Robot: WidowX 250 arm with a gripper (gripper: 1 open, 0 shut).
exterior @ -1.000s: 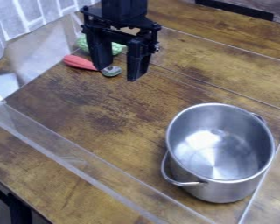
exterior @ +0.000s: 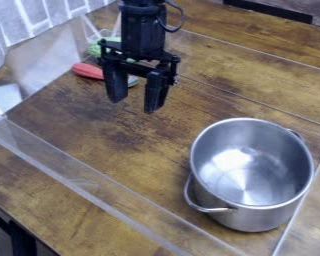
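My black gripper (exterior: 136, 88) hangs over the back left of the wooden table, its two fingers apart and nothing visible between them. Behind it lies a red-handled utensil (exterior: 88, 71), partly hidden by the gripper, and a green item (exterior: 104, 47) sits farther back, also partly covered. A large steel pot (exterior: 250, 172) with side handles stands at the front right.
The middle and left of the wooden table (exterior: 96, 150) are bare. Clear plastic edging runs along the left and front, and a pale crumpled cloth or sheet (exterior: 23, 30) is at the back left.
Over the last second my gripper has moved downward in the view. The pot and table items look unmoved.
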